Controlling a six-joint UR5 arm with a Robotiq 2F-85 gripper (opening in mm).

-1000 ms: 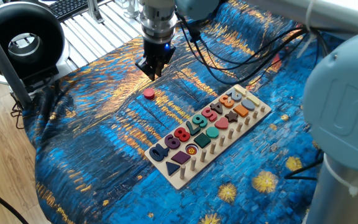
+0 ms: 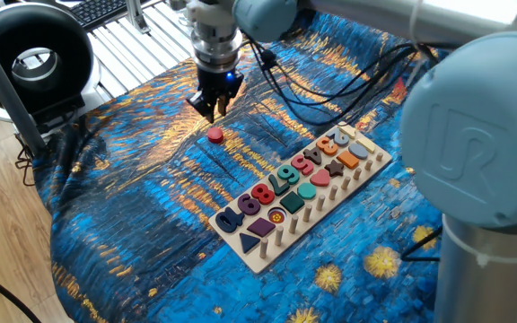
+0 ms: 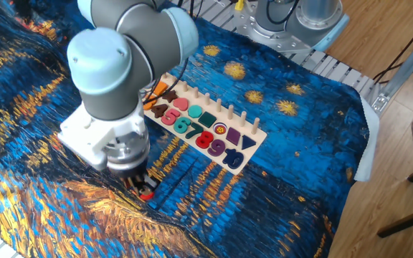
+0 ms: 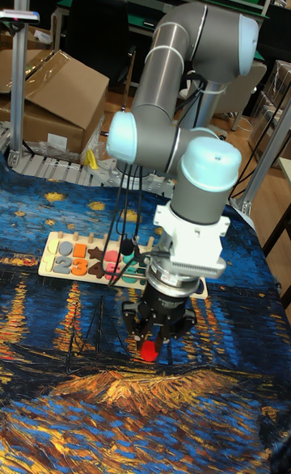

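A small red round block [image 2: 215, 135] lies alone on the painted cloth. My gripper [image 2: 216, 115] hangs point-down just above and behind it in exterior view 1, fingers apart. From exterior view 3, the red block [image 4: 149, 352] shows right below the black fingers of my gripper [image 4: 153, 337]; a small gap to the cloth is hard to judge there. Exterior view 2 has the block [image 3: 147, 196] partly covered by the gripper. A wooden puzzle board [image 2: 263, 262] holds coloured numbers, flat shapes and a row of pegs; one round place beside the purple piece shows a printed flower [image 2: 276, 216].
Dark cables [image 2: 330, 108] loop from the arm over the cloth behind the board. The cloth [image 2: 133, 242] is wrinkled but clear left of the board. Cardboard boxes [image 4: 65, 99] stand far behind the arm.
The gripper has moved left in exterior view 1, closer to the red block, and its fingers have come down slightly. Block and board have stayed in place.
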